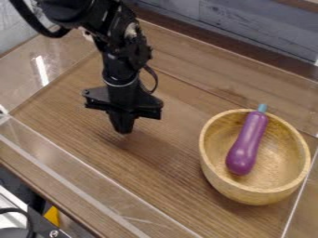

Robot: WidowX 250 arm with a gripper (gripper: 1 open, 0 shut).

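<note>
The black gripper point(122, 119) points down over the bare wooden table at centre left, shut, with nothing visible between its fingers. To its right a wooden bowl point(284, 173) holds a purple eggplant point(248, 141) lying lengthwise, its tip over the back rim.
The table point(149, 186) is clear in front of the gripper, behind it and between it and the bowl. A pale wall point(248, 33) runs along the back, and a cable lies at the front left corner.
</note>
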